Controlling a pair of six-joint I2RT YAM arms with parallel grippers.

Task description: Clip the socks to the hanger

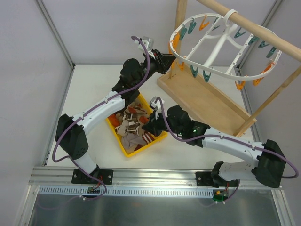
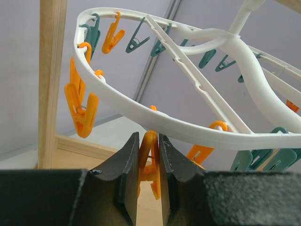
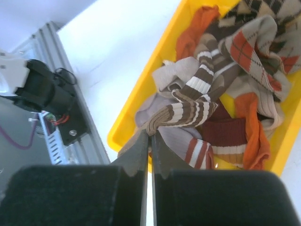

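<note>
On the white hanger ring (image 1: 221, 70) hang several orange and green clips. My left gripper is shut on an orange clip (image 2: 149, 162) under the ring's near rim, its two fingers squeezing the clip's handles. A brown, grey and white striped sock (image 3: 181, 113) stretches from the yellow box up to my right gripper, which is shut with the sock's end pinched at its fingertips. In the top view the right gripper (image 1: 148, 127) hangs over the box's right side, and what it holds is hard to make out there.
Several more socks (image 3: 249, 132) lie heaped in the yellow box (image 1: 126, 151). A wooden stand with a base board (image 1: 202, 101) carries the hanger. White table surface is free in front of the stand and left of the box.
</note>
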